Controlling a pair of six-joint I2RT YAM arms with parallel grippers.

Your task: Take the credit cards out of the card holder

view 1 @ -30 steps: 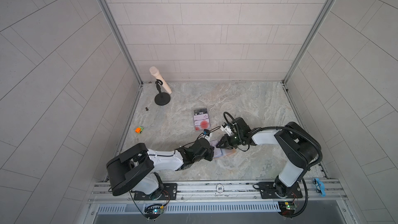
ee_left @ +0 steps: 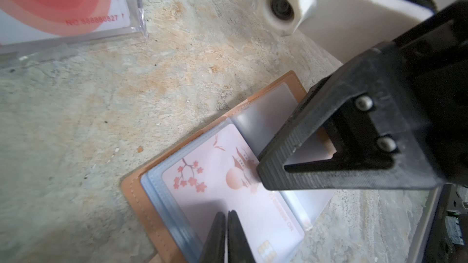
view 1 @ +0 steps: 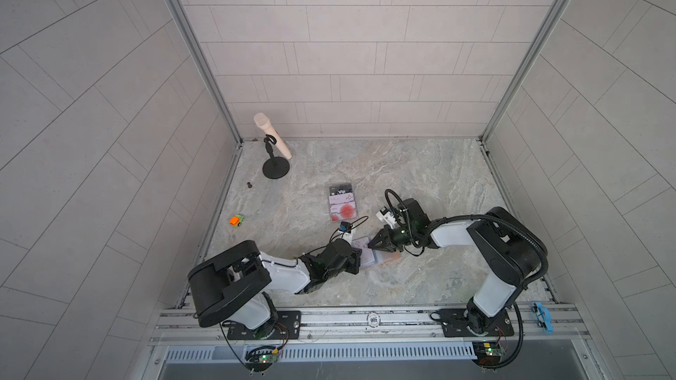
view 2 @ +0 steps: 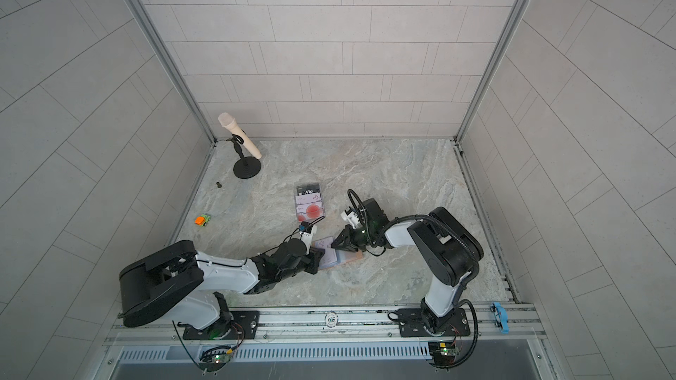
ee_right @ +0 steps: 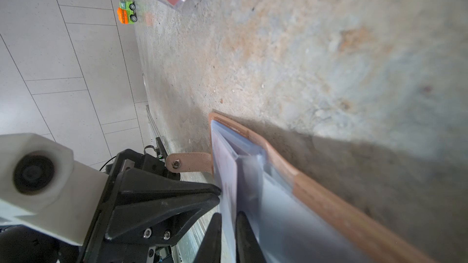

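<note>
The open card holder (ee_left: 141,214) has a tan leather cover and clear bluish sleeves, and lies on the table between my two arms. A white card with pink blossoms (ee_left: 195,180) shows in its sleeves. At the holder's left side my left gripper is shut on it; exactly which layer sits between the fingertips is hard to see. My right gripper is part open, its fingertips on either side of the raised card and sleeve edge (ee_right: 225,165). From above, both grippers (view 1: 357,261) cover parts of the holder.
Behind the holder lies a clear case with pink and black cards (view 1: 342,202). A small orange and green toy (view 1: 236,220) and a microphone (view 1: 272,133) on a black stand (view 1: 275,166) are on the left. The table's right rear is clear.
The holder stays in nearly the same place.
</note>
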